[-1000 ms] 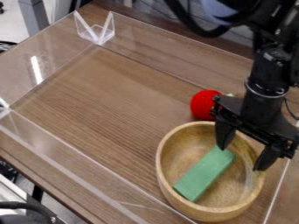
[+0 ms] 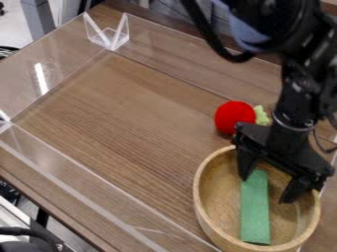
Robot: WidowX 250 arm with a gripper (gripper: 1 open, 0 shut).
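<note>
The black gripper [image 2: 274, 167] reaches down from the upper right into a round wooden bowl [image 2: 211, 202], its fingers spread open over the bowl's back half. A green elongated block [image 2: 255, 219] lies in the bowl, lengthwise toward the camera, its far end beside the left fingers. Whether the fingers touch it I cannot tell.
A red round object [image 2: 234, 117] sits just behind the bowl, with a small pale green item beside it, partly hidden by the arm. A clear wire-like holder [image 2: 108, 30] stands at the back left. The left and middle of the wooden table are bare.
The gripper has come lower and a little toward the camera within the bowl. The green block has turned from diagonal to nearly straight, lengthwise toward the camera.
</note>
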